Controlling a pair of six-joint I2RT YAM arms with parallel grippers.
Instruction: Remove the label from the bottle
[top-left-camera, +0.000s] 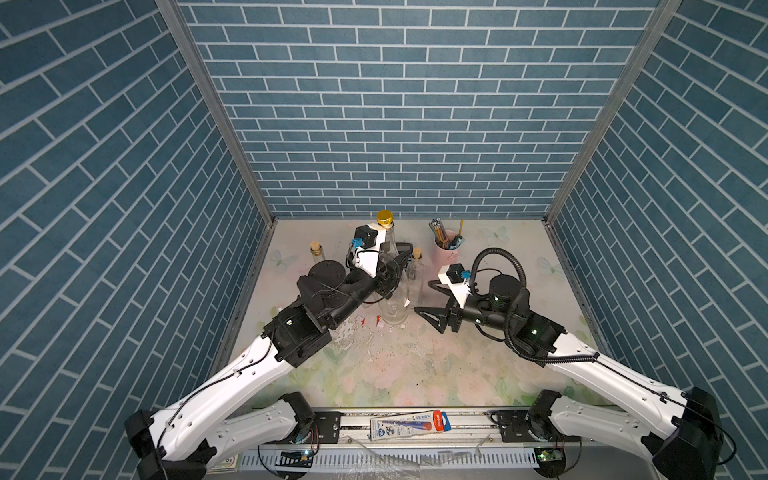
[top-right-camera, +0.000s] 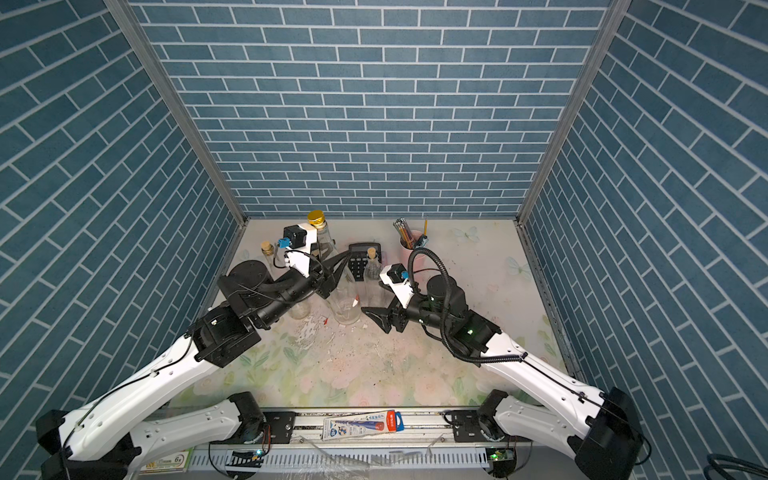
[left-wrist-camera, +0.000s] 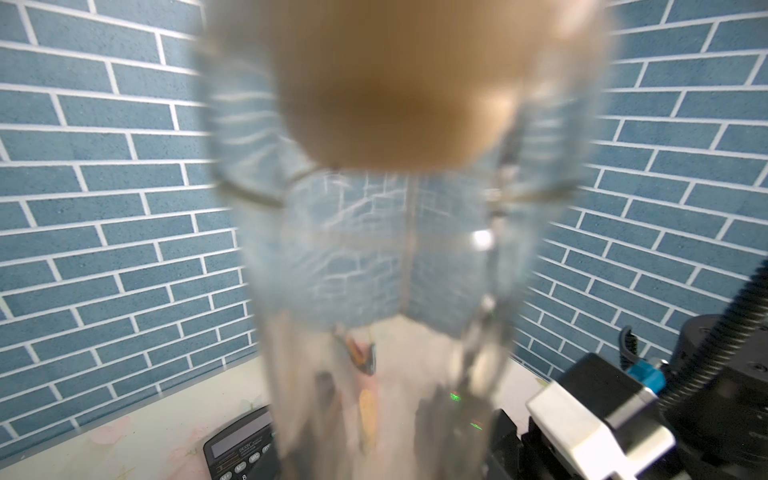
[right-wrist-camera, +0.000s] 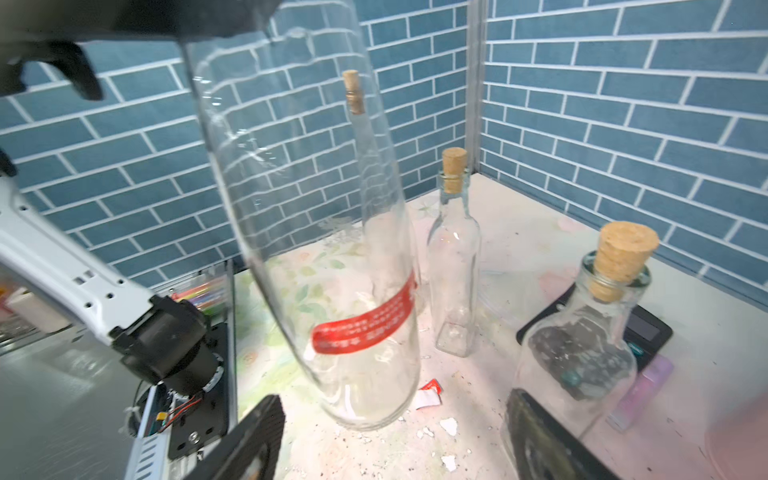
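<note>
My left gripper (top-right-camera: 336, 276) is shut on a tall clear glass bottle (top-left-camera: 393, 308) with a gold cap (top-left-camera: 385, 217). In the right wrist view the bottle leans, and a torn strip of red label (right-wrist-camera: 364, 324) crosses its lower side. Close up in the left wrist view, the bottle's neck (left-wrist-camera: 400, 264) fills the middle, blurred, and hides most of the left fingers. To the right of the bottle, my right gripper (top-left-camera: 424, 297) is open with nothing between its fingers. Whether the bottle's base touches the table cannot be told.
Corked bottles (right-wrist-camera: 454, 264) (right-wrist-camera: 576, 360) stand behind, near a black calculator (left-wrist-camera: 240, 448) and a purple marker (right-wrist-camera: 644, 392). A pink pen cup (top-left-camera: 446, 254) is at the back. Label scraps (right-wrist-camera: 428, 396) lie below the bottle. The front table is mostly clear.
</note>
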